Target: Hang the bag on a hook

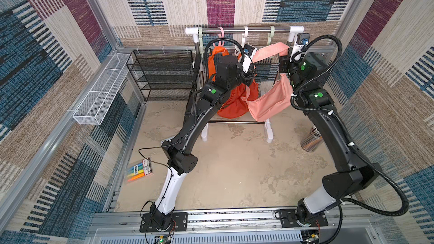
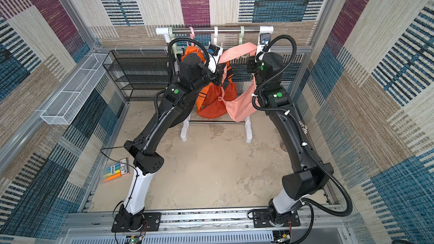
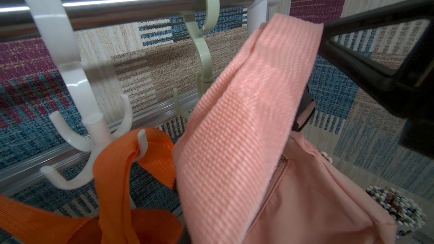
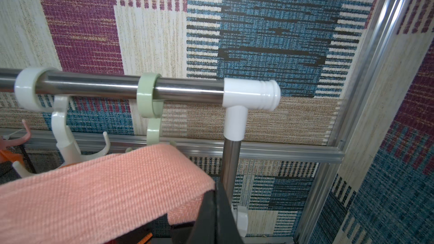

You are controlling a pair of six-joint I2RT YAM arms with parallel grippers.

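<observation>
A pink bag (image 1: 271, 101) hangs by its strap (image 3: 253, 108) between my two grippers, raised to hook height. My left gripper (image 1: 247, 74) is shut on the strap's left part. My right gripper is shut on the strap at the right, near the rail's white end fitting. The strap stretches in front of the pale green hook (image 3: 203, 49). A white hook (image 3: 95, 126) carries an orange strap (image 3: 113, 176), part of the orange bag behind.
The steel rail (image 2: 228, 30) has several hooks, including a pink one (image 1: 221, 34). A wire shelf (image 1: 160, 54) stands back left, a white basket (image 1: 99, 90) is on the left wall, and the floor in front is mostly clear.
</observation>
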